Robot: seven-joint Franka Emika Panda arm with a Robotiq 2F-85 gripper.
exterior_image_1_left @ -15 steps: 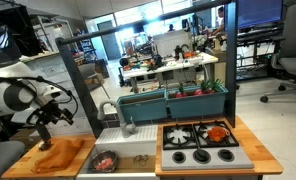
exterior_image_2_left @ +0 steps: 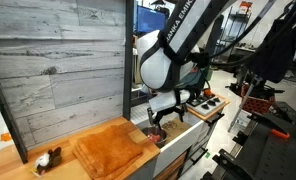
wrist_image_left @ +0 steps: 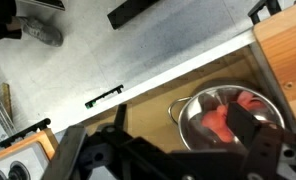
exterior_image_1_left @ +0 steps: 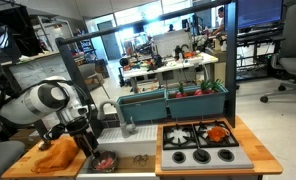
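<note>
My gripper is open, its dark fingers spread along the lower edge of the wrist view with nothing held between them. A metal pot (wrist_image_left: 188, 118) with red pieces (wrist_image_left: 220, 122) in it sits in the sink (wrist_image_left: 143, 115), towards the right finger's side. In exterior view 1 the gripper (exterior_image_1_left: 89, 146) hangs just above and left of the same pot (exterior_image_1_left: 105, 161). Seen from exterior view 2, the arm reaches down over the sink and partly covers the pot. An orange cloth (exterior_image_1_left: 56, 156) lies flat on the wooden counter to the left.
A stove (exterior_image_1_left: 200, 146) with a round orange-red item (exterior_image_1_left: 218, 133) on it stands right of the sink. Behind the sink rise a faucet (exterior_image_1_left: 120, 118) and a blue rack (exterior_image_1_left: 143, 110). A small dark-and-white object (exterior_image_2_left: 45, 160) rests on the counter's far left.
Over the last second the arm has moved right and downward, bringing the open gripper from above the counter to near the pot. The pot, cloth and stove have stayed in place.
</note>
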